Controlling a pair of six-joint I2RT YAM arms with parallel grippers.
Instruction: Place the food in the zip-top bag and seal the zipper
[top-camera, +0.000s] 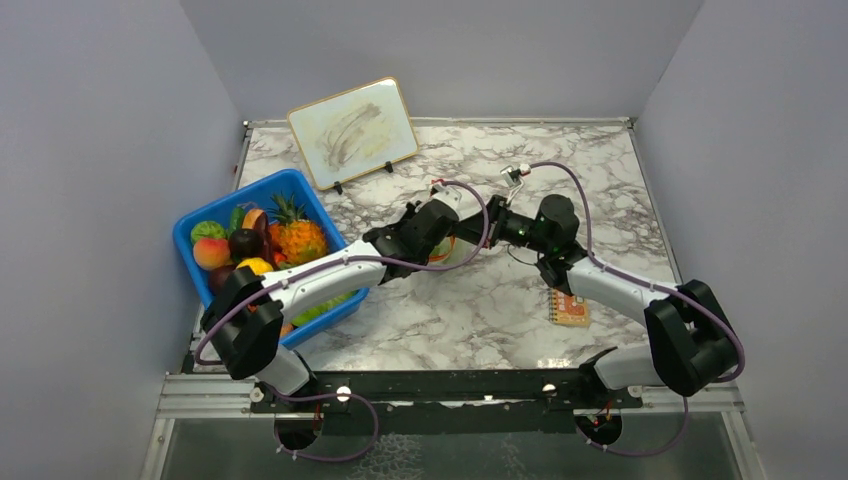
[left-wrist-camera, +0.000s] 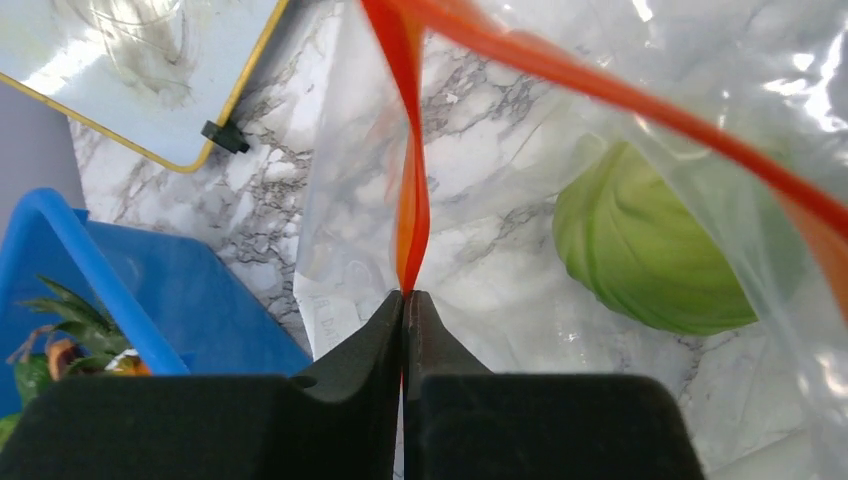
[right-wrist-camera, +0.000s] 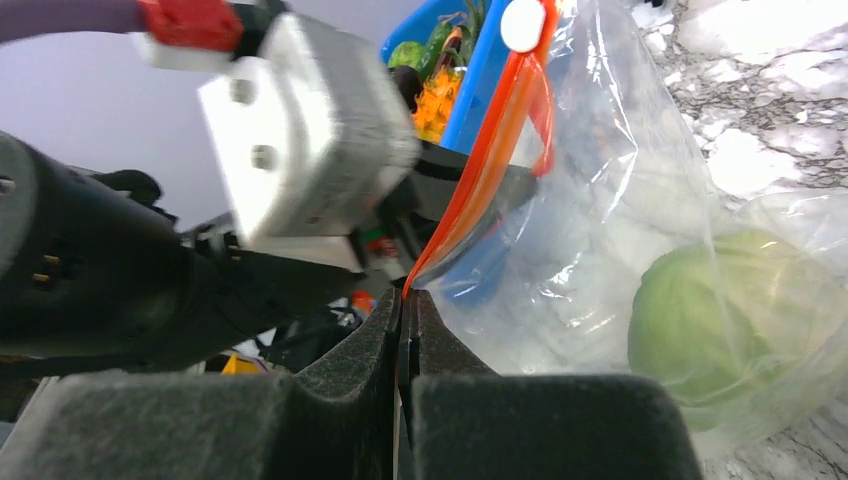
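Note:
A clear zip top bag (left-wrist-camera: 480, 250) with an orange zipper strip (left-wrist-camera: 413, 180) rests between my two arms. Inside it lies a round green cabbage, also seen through the plastic in the right wrist view. The tips of my left gripper come together on the orange strip at one side of the bag's mouth. Farther along the mouth, my right gripper is shut on the same orange edge, near a white slider (right-wrist-camera: 523, 25). The mouth stands open. From above, the left arm hides most of the bag.
At the left, a blue basket (top-camera: 330, 215) holds several fruits and vegetables, including a pineapple (top-camera: 301, 240). A whiteboard (top-camera: 355, 133) stands behind. An orange notebook (top-camera: 570, 308) lies near the right arm. The marble table (top-camera: 450, 330) is bare at the front.

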